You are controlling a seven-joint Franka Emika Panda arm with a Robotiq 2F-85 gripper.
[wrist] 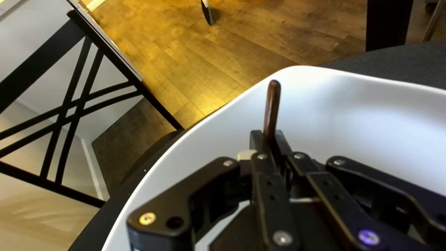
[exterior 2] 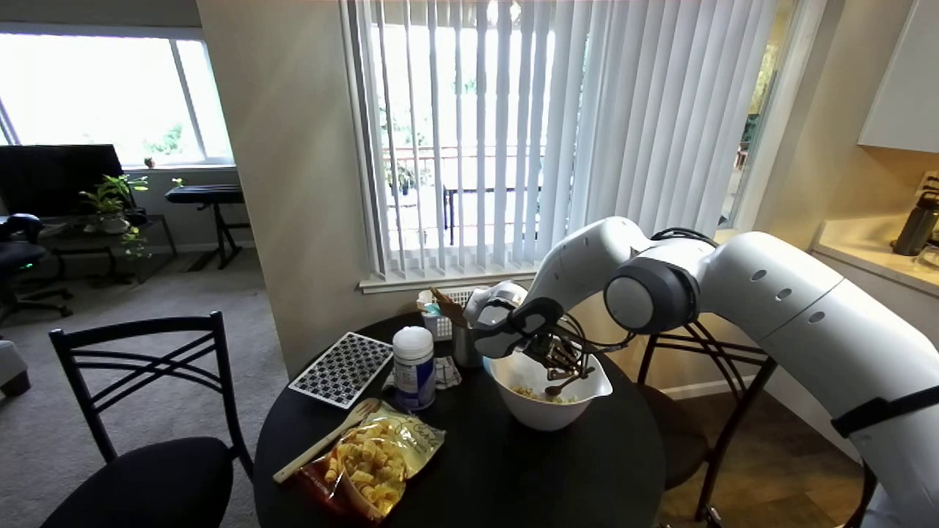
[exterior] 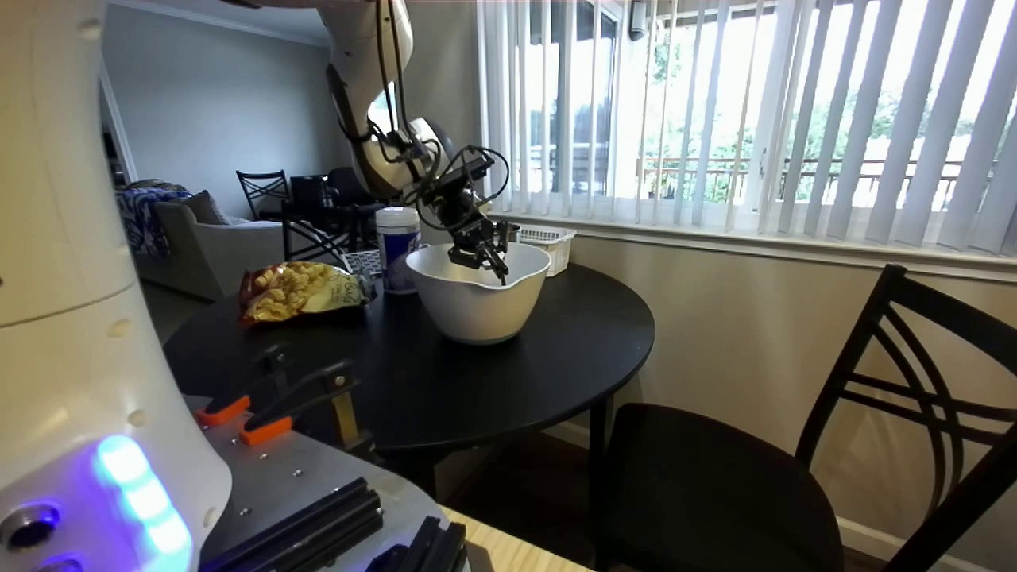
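A white mixing bowl (exterior: 477, 313) with a pouring lip stands on the round black table, and some pale yellow food (exterior 2: 526, 392) lies inside it. My gripper reaches down into the bowl, shut on a dark brown wooden spoon (wrist: 272, 106). The handle end pokes up past the fingertips in the wrist view. Lower in the bowl, the rounded spoon head (exterior 2: 554, 390) appears close to the food; whether it touches cannot be told. From the first exterior side, the bowl's near wall hides the spoon's lower part.
Left of the bowl are an open snack bag (exterior 2: 374, 462), a wooden utensil (exterior 2: 321, 444) and a wipes canister (exterior 2: 414, 369). A metal utensil holder (exterior 2: 464, 345) and white basket (exterior: 548, 246) stand behind it. Bare table (exterior: 572, 353) lies to the bowl's right.
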